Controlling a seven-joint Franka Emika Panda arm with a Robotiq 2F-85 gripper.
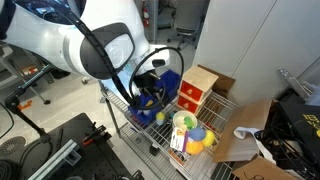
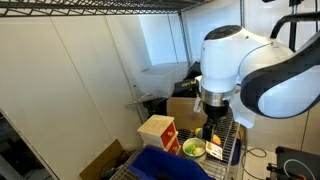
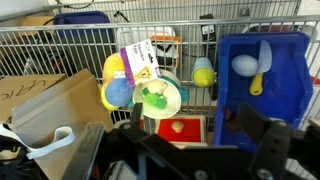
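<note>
My gripper stands open above the wire rack, with nothing between its fingers. Ahead of it in the wrist view lies a white bowl holding green and whitish items. A white card with colourful print lies partly over the bowl's edge, beside yellow and blue round objects. A yellow-green object rests apart, to the bowl's right. Farther right, a blue bin contains a spoon-like item with a yellow handle and a grey-white oval. In exterior view 1 the arm hides part of the bin.
A wooden box with red drawer fronts stands behind the bowl. An open cardboard box and black crates take up the right side. Bare rack wires show between the objects.
</note>
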